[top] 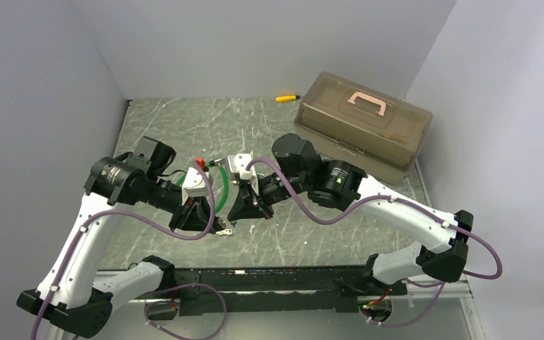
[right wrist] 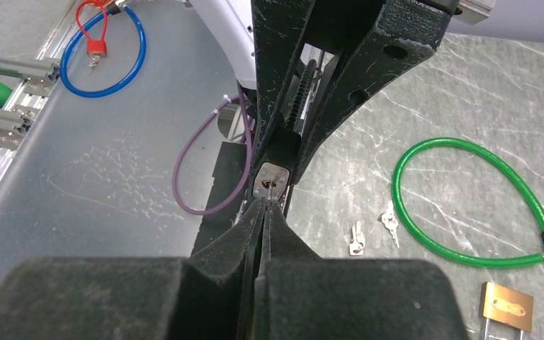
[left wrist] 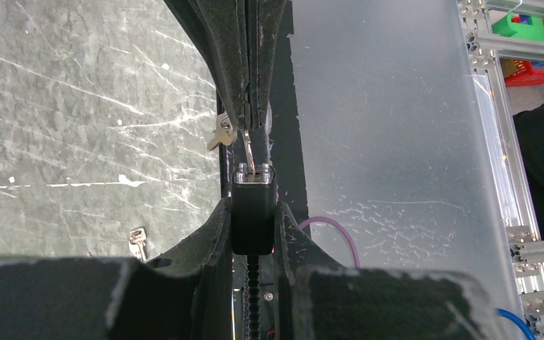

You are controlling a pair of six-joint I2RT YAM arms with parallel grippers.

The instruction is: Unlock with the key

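In the left wrist view, my left gripper is shut on a black lock body (left wrist: 253, 234), its metal end facing the right gripper. A thin key (left wrist: 248, 150) spans the gap from the right fingertips to that end, its tip at the keyway; how deep it sits cannot be told. A second key (left wrist: 222, 133) dangles beside it. The right wrist view shows my right gripper shut on the key, pointing at the lock's metal face (right wrist: 271, 181). From the top, the two grippers nearly meet over the table, hiding most of the lock and key.
On the table lie a green cable lock (right wrist: 460, 262), a brass padlock (right wrist: 508, 306) and loose keys (right wrist: 356, 239). A brown toolbox (top: 361, 127) stands back right with a yellow marker (top: 287, 98) beside it. The table right of the grippers is clear.
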